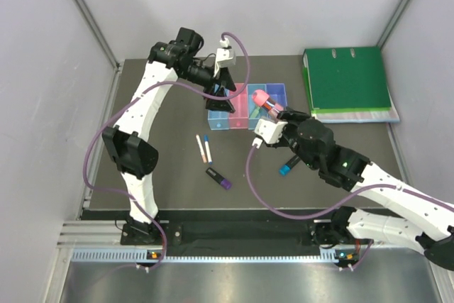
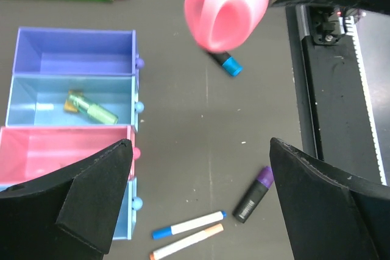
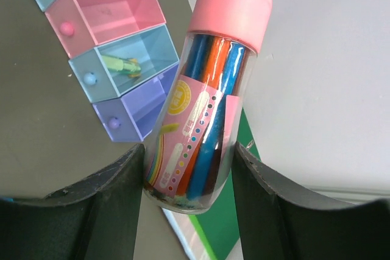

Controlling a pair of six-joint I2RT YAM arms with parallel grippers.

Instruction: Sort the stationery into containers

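Note:
A clear tube of colored pencils with a pink cap (image 3: 207,98) is clasped near its base by my right gripper; in the top view the pink cap (image 1: 261,97) hangs over the compartments. My left gripper stands open and empty above the left side of the container row. The row has a purple compartment (image 2: 79,31), a light blue one (image 2: 24,105) with a green item (image 2: 97,111) inside, a pink one (image 2: 61,144) and another light blue one (image 1: 218,124). Two slim pens (image 1: 204,148) and a black marker with a purple cap (image 1: 218,178) lie in front.
A blue-capped black marker (image 1: 290,164) lies on the table under the right arm. Green binders (image 1: 346,83) lie flat at the back right. The table's left side (image 1: 177,154) is bare.

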